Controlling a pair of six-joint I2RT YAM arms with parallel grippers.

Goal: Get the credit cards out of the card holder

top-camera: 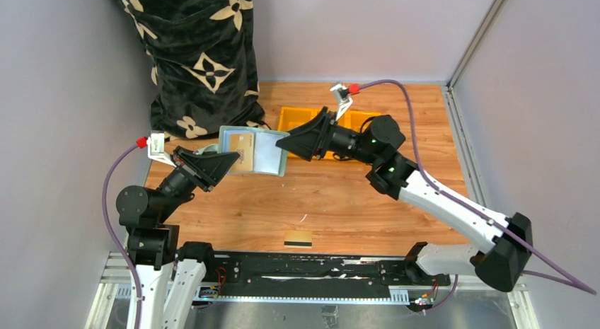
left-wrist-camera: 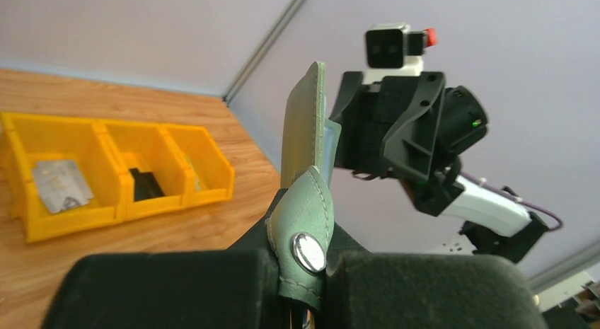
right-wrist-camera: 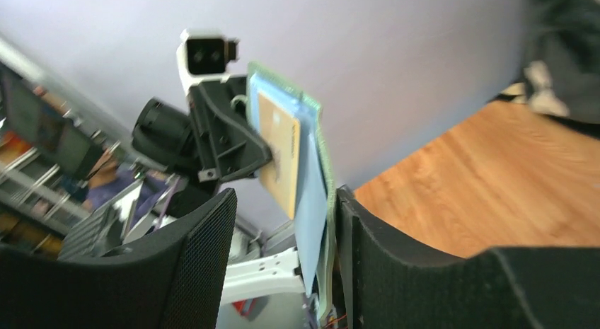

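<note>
A pale green card holder [top-camera: 269, 153] is held open in the air above the table, its light blue sleeves showing. In it sits a gold card [top-camera: 243, 151], also seen as a tan card [right-wrist-camera: 280, 153] in the right wrist view. My left gripper [top-camera: 226, 163] is shut on the holder near its snap button [left-wrist-camera: 308, 252]. At the opposite edge, my right gripper [top-camera: 281, 143] is open; in its wrist view the holder's edge passes between the parted fingers, close to the right-hand finger [right-wrist-camera: 352, 237]. Another gold card [top-camera: 298, 238] lies on the table's front part.
A yellow three-part bin [top-camera: 296, 117] stands at the back; in the left wrist view, a whitish item [left-wrist-camera: 61, 185] and a dark item [left-wrist-camera: 146, 185] lie in separate compartments. A dark patterned cloth [top-camera: 202, 67] fills the back left. The table's middle [top-camera: 354, 209] is mostly clear.
</note>
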